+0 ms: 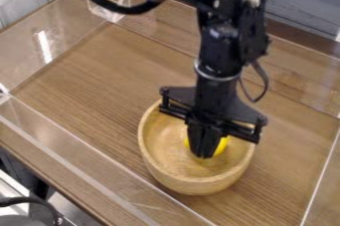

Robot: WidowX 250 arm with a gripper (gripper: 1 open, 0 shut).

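My black gripper is low over a tan bowl on the wooden table, its fingertips down inside the bowl. A yellow object shows in the bowl just behind the fingertips, partly hidden by them. I cannot tell whether the fingers touch or hold it.
The wooden table is clear to the left and behind the bowl. Clear panels edge the table at left and right. A dark cable runs at the lower left corner.
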